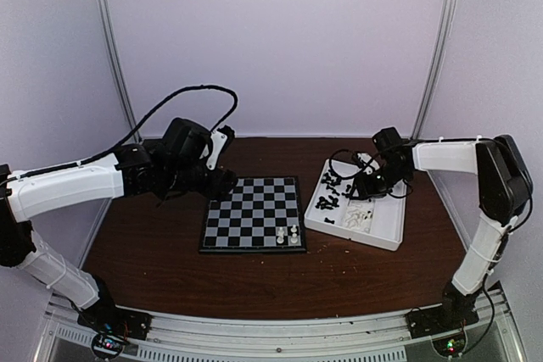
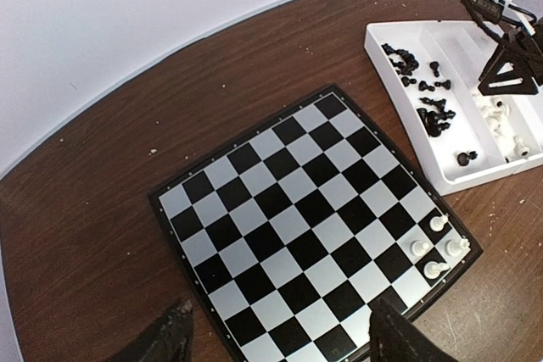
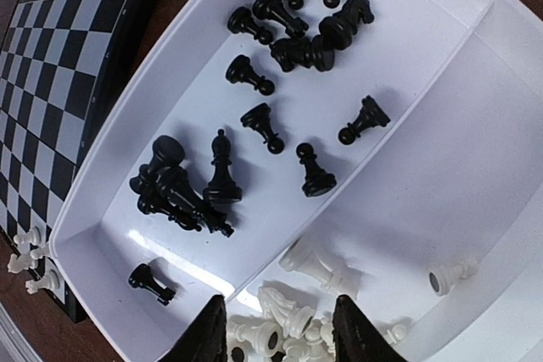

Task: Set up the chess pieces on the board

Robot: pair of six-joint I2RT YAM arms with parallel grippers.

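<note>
The chessboard lies flat mid-table, with several white pieces standing upright in one corner. To its right, the white tray holds black pieces in one compartment and white pieces in the other, nearly all lying on their sides. Over the tray is my right gripper, its fingers apart above the heap of white pieces; nothing shows held between them. My left gripper stays open above the board's left side, empty.
Bare dark table runs along the front and left of the board. The tray's raised wall stands close beside the board's edge. Behind the board the table is clear up to the pale wall.
</note>
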